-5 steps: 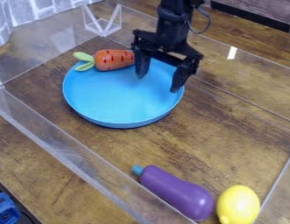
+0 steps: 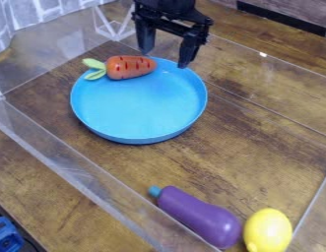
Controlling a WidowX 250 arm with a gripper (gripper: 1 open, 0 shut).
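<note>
My black gripper (image 2: 166, 44) hangs at the top centre, above the back rim of a blue round plate (image 2: 139, 106). It is open, with nothing visible between its two fingers. An orange toy carrot (image 2: 130, 67) with green leaves lies on the back left of the plate, just left of and below the gripper.
A purple eggplant (image 2: 198, 214) and a yellow lemon (image 2: 268, 230) lie at the front right. A blue object (image 2: 5, 237) sits at the bottom left corner. Clear plastic edges run along the left and front. The wooden surface right of the plate is clear.
My gripper has risen and moved back, away from the middle of the plate toward the top of the view. The carrot and plate look unchanged.
</note>
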